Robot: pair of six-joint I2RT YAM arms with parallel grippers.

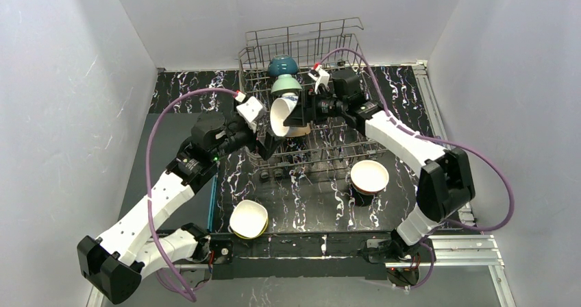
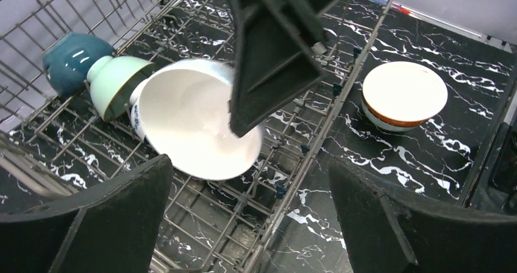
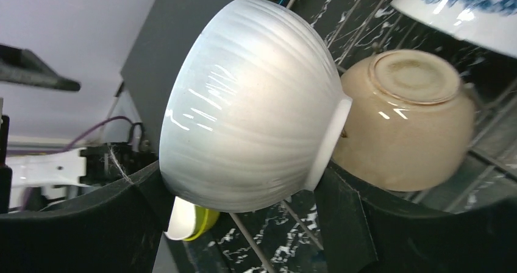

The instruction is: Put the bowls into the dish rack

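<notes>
A white bowl (image 1: pixel 279 117) is tipped on its side over the rack, its mouth facing the left wrist camera. In the right wrist view its outside (image 3: pixel 253 102) fills the space between the fingers of my right gripper, which stand wide apart; how firmly they touch it cannot be told. My left gripper is open, apart from the bowl, nothing between its fingers. The dish rack (image 2: pixel 244 203) holds a teal bowl (image 1: pixel 282 65), a pale green bowl (image 1: pixel 285 84), a blue-patterned bowl (image 3: pixel 469 8) and an upside-down beige bowl (image 3: pixel 405 117).
On the counter, an orange-rimmed white bowl (image 1: pixel 369 176) stands at the right front, and a white bowl with yellow below (image 1: pixel 249 218) at the left front. Bare marble (image 1: pixel 308 204) lies between them. The right half of the rack looks empty.
</notes>
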